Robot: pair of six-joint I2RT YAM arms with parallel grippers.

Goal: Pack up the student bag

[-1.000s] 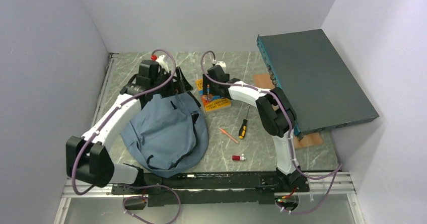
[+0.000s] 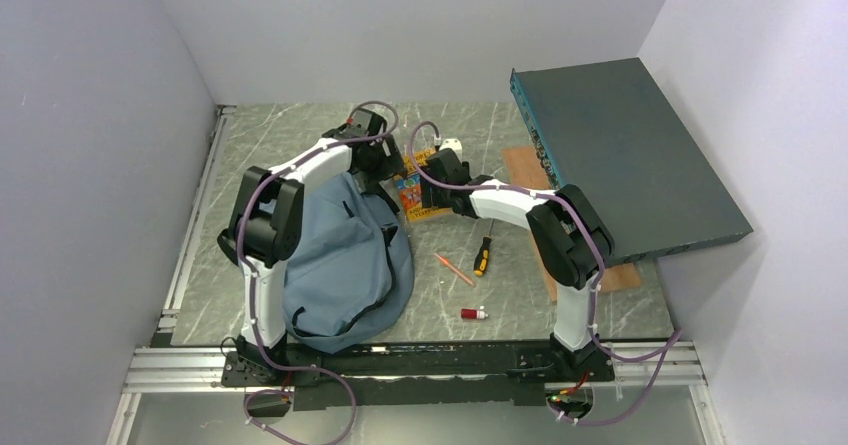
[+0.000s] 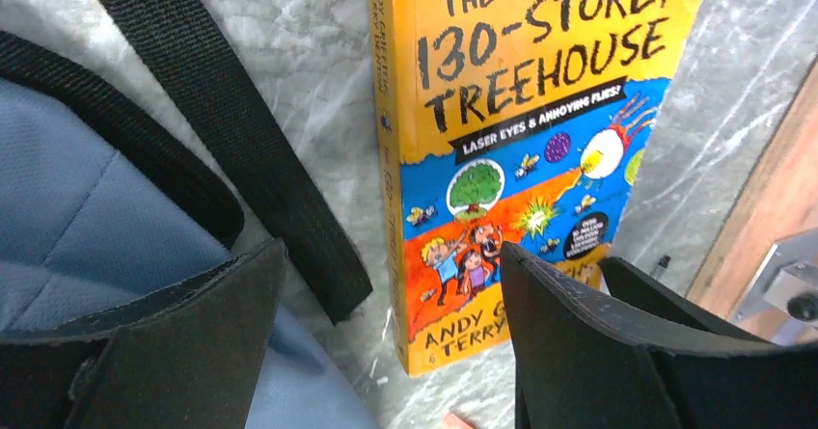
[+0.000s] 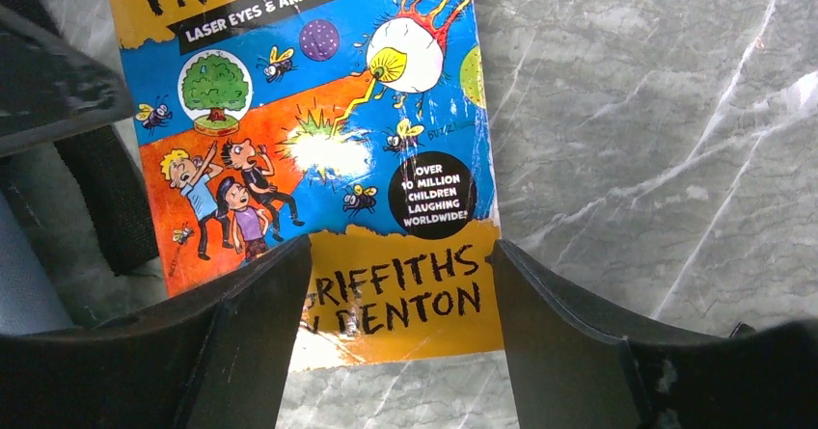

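Note:
The book, orange and blue with a treehouse title [image 3: 511,120], lies flat on the marble-look table just right of the blue-grey bag [image 2: 335,255]. My left gripper hangs over its spine edge, part open, one finger over the cover and the other towards the bag's black strap [image 3: 231,130]. Over the book's lower right part, my right gripper also stands part open, with the printed author names [image 4: 405,294] showing between its fingers. Both grippers hold nothing that I can see. In the top view the arms hide much of the book.
An orange pen [image 2: 455,269], a black-and-yellow screwdriver [image 2: 483,256] and a small red bottle [image 2: 473,314] lie in front of the book. A large dark panel [image 2: 630,155] overhangs the right side. The two grippers are close together.
My left arm has swung right, bringing its gripper from above the bag to the book's left side. The right gripper has shifted slightly to the right and towards the front over the book.

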